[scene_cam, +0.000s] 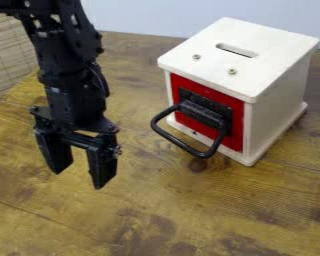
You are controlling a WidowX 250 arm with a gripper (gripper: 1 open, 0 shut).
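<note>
My black gripper (77,160) hangs above the wooden table at the left, fingers pointing down and apart with nothing between them. To its right stands a white wooden box (283,105) with a slot and two small bolts on top. Its front is a red panel (236,142) with a black mount and a black loop handle (174,140) sticking out toward the front left. The handle is apart from the gripper.
The wooden table (176,215) is clear in front of the gripper and box. A woven mat (8,62) shows at the back left, and a pale wall (163,15) is behind.
</note>
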